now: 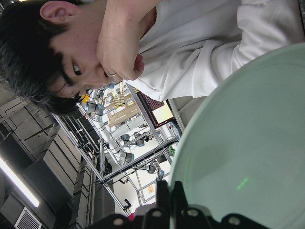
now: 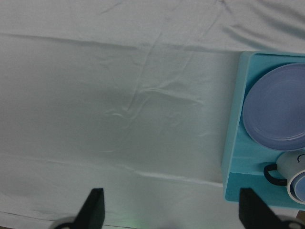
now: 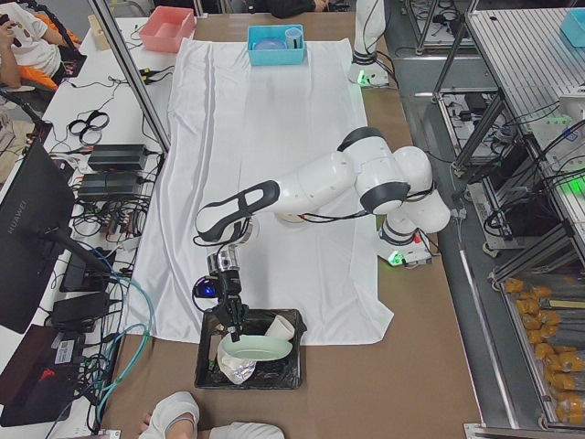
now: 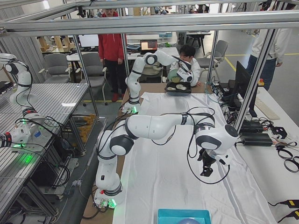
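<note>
My left gripper (image 3: 232, 327) is shut on the rim of a pale green plate (image 3: 260, 348), lifted above a black bin (image 3: 294, 370); the plate fills the right of the left wrist view (image 1: 243, 138). In the bin are a white cup (image 3: 280, 329) and a crumpled light item (image 3: 236, 370). My right gripper hangs open over the white cloth, beside a cyan tray (image 2: 233, 143) holding a blue plate (image 2: 276, 105) and a mug (image 2: 293, 174).
A seated person (image 4: 186, 63) is close behind the black bin. A pink bin (image 3: 168, 27) stands on the side table.
</note>
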